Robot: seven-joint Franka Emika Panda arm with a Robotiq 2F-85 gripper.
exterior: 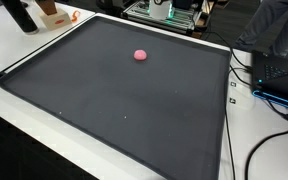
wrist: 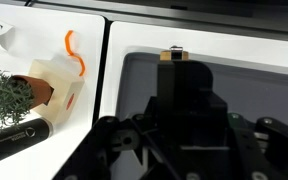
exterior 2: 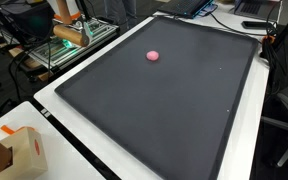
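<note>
A small round pink object (exterior: 139, 55) lies on the dark grey mat (exterior: 124, 95), near its far edge; the second exterior view shows the pink object (exterior 2: 152, 56) too. In the wrist view my gripper hangs over one edge of the mat (wrist: 249, 85). It is shut on a small dark piece with a tan edge (wrist: 166, 78), whose full shape is hidden by the gripper. The pink object is out of the wrist view. Neither exterior view shows the gripper.
Beside the mat in the wrist view are a potted plant (wrist: 6, 95), a cream box (wrist: 64, 90), a black cylinder (wrist: 14, 140) and an orange strip (wrist: 76, 52). A laptop (exterior: 274, 80) and cables border the right side. Most of the mat is bare.
</note>
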